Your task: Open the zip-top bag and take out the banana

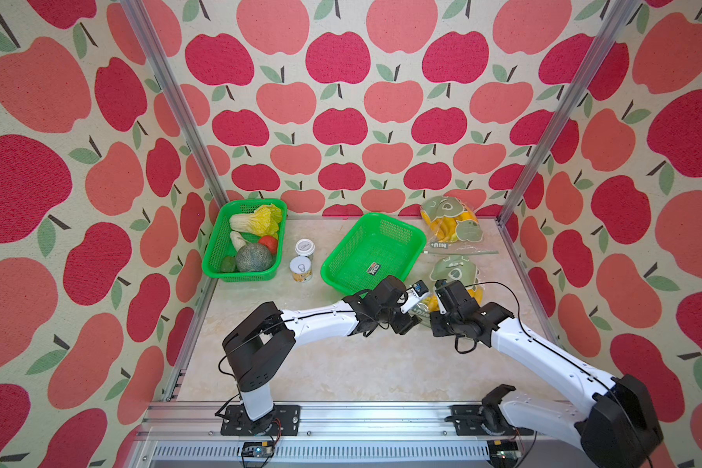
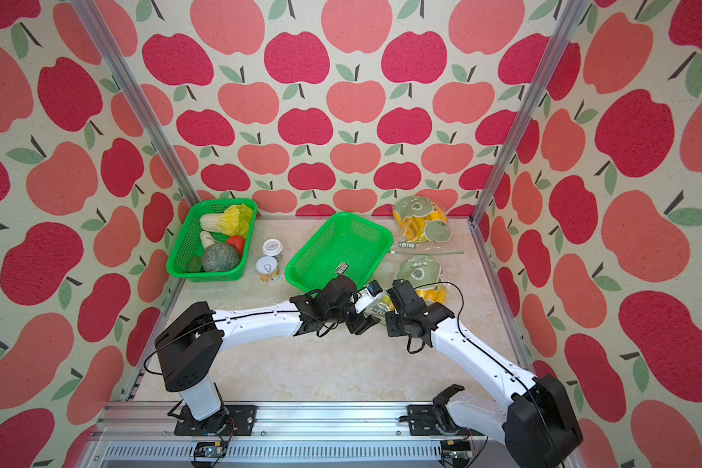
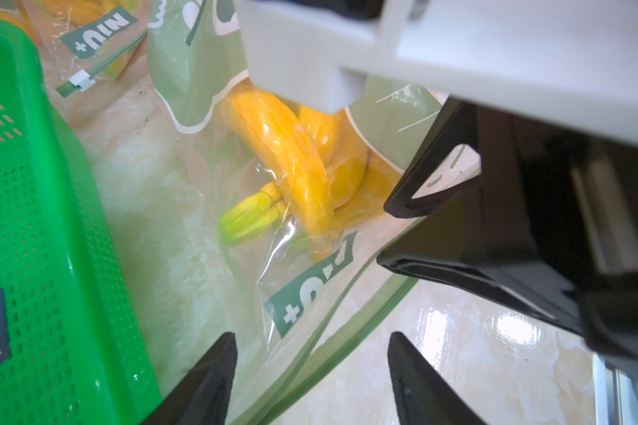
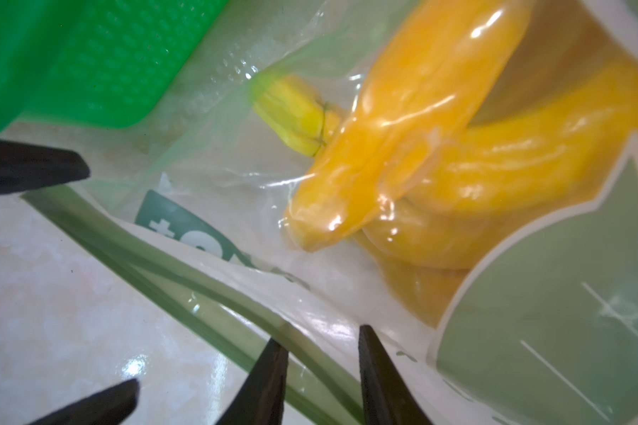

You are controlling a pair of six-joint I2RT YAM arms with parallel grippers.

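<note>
A clear zip top bag (image 3: pixel 307 300) with green print and bananas (image 3: pixel 276 148) lies right of the empty basket. My left gripper stands open at the bag's lower edge in the left wrist view, with the green zip strip running between its fingers. My right gripper is at the zip strip (image 4: pixel 212 297) in the right wrist view, part open, with the strip between its fingertips; whether it touches is unclear. In the left wrist view, dark parts of the right gripper hang over the bag's right side.
An empty green basket (image 1: pixel 343 269) stands behind my left gripper. A second bag of bananas (image 1: pixel 448 214) lies at the back right. A full vegetable basket (image 1: pixel 214 257) and two cans (image 1: pixel 300 269) are at the left. The front table is mostly clear.
</note>
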